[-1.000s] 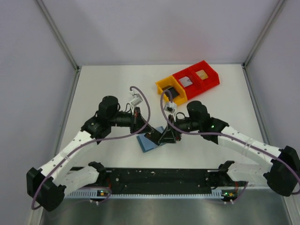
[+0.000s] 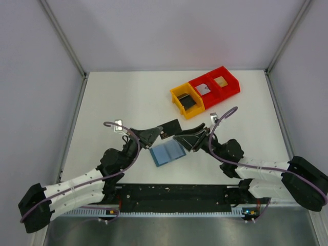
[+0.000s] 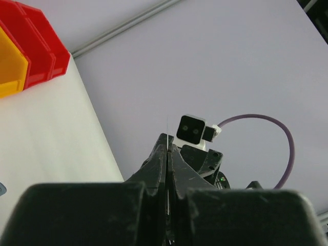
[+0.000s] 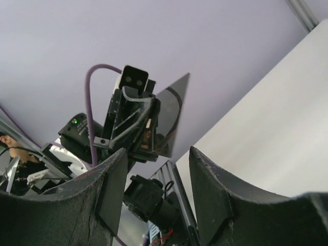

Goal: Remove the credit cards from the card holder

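A thin black card (image 2: 170, 128) juts from my left gripper (image 2: 161, 131), which is shut on its edge. The left wrist view shows it almost edge-on as a fine line (image 3: 167, 125) rising from the closed fingers. Seen from the right wrist, the dark card (image 4: 174, 105) stands tilted in the left fingers. My right gripper is open, nothing between its fingers, close to the card's right side. Below both grippers lies a blue flat piece with pale panels (image 2: 167, 152), perhaps the open card holder, partly hidden by the arms.
At the back right stand a yellow bin (image 2: 178, 94) with a black item inside and a red two-part bin (image 2: 225, 97) holding a white and a tan item. The left and far table is otherwise bare white. Both grippers are very close together.
Both grippers have tilted flatter, and the right one has opened. The black card has turned and moved up and away from the right fingers, staying with my left gripper.
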